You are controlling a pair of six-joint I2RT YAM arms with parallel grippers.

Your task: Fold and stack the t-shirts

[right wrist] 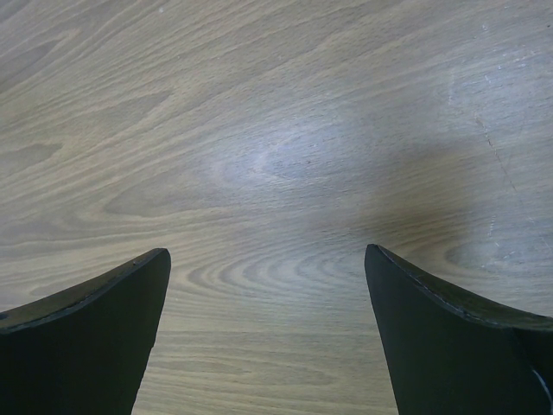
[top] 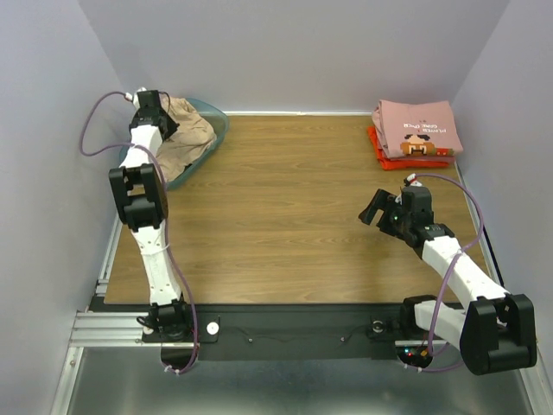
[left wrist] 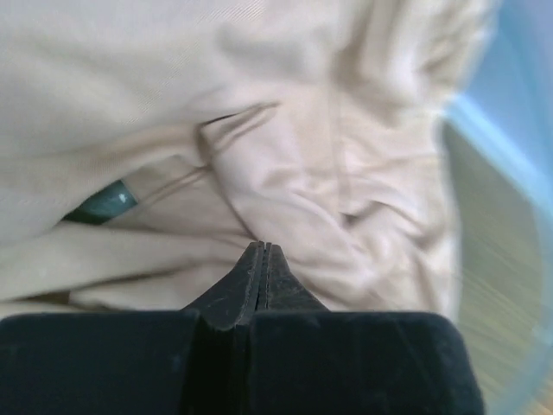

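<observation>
A crumpled beige T-shirt lies in the blue bin at the far left. Over it is my left gripper, its fingertips pressed together with no cloth between them; folds of the shirt spread beyond and around the tips in the left wrist view. On the right, my right gripper hangs open above bare wood. At the back right, a folded pink T-shirt with a printed figure tops a stack, and folded red cloth shows beneath it.
The bin's blue rim curves round the beige shirt. A wide stretch of the wooden table is bare between the arms. Grey walls close in the back and both sides.
</observation>
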